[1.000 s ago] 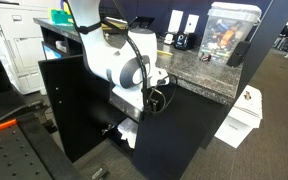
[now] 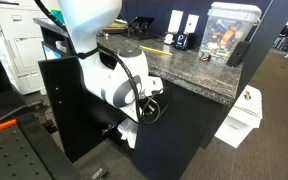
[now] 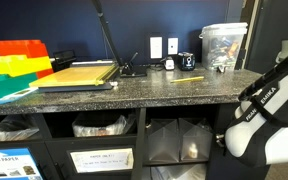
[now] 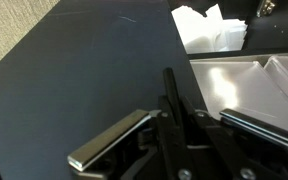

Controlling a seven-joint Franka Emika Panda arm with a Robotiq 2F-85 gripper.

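In the wrist view my gripper points down beside a broad dark panel. Its two fingers stand apart, shut on a narrow dark bar between them. Against the dark background, the exact contact is hard to make out. Exterior view 1 shows the hand low at the counter's front, partly behind the dark panel, with the fingertips hidden. Only the white arm shows at the right of exterior view 2.
Clear trays and white paper lie beside the panel. The speckled counter overhangs the shelves. On it stand a clear tub and a yellow stick. A white box sits on the floor to the right.
Over the last second the white arm has shifted a little left and lower in exterior view 1. The dark panel and the objects on the counter look unchanged.
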